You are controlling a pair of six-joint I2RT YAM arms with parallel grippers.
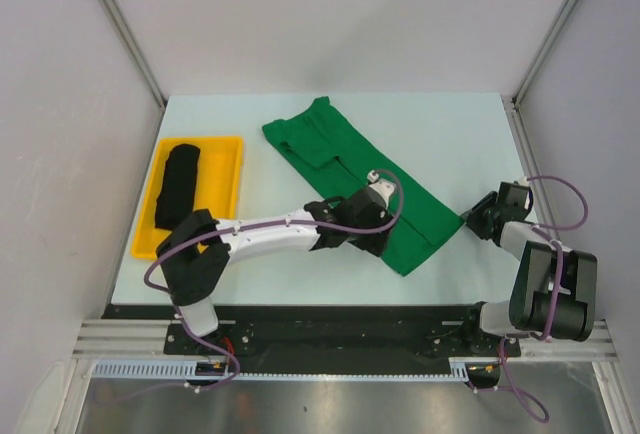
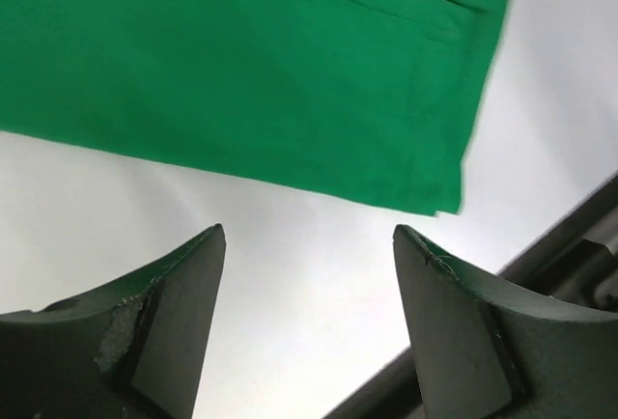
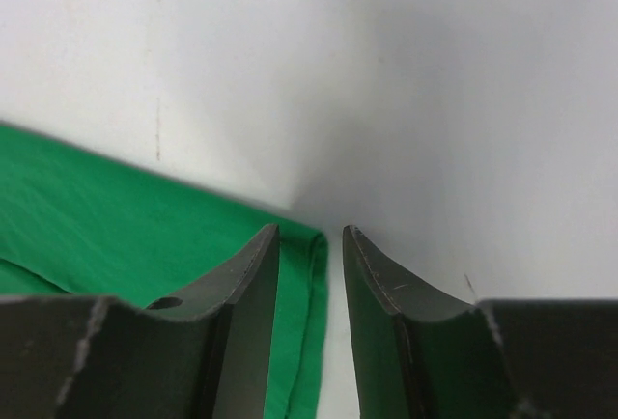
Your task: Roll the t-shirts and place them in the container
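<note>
A green t-shirt [image 1: 320, 149] lies diagonally across the white table, folded into a long strip with smaller folds at its ends. My left gripper [image 1: 375, 239] is over its lower part; in the left wrist view its fingers [image 2: 154, 332] stand apart above the cloth's end and white table. My right gripper [image 1: 470, 216] is at the shirt's right corner; in the right wrist view its fingertips [image 3: 266, 245] are slightly apart around that corner of the green cloth [image 3: 145, 216].
A yellow tray [image 1: 230, 169] holding a rolled black item [image 1: 178, 184] stands at the left. The table is clear at the upper right and lower left. The table's front edge runs below the shirt, near my left gripper.
</note>
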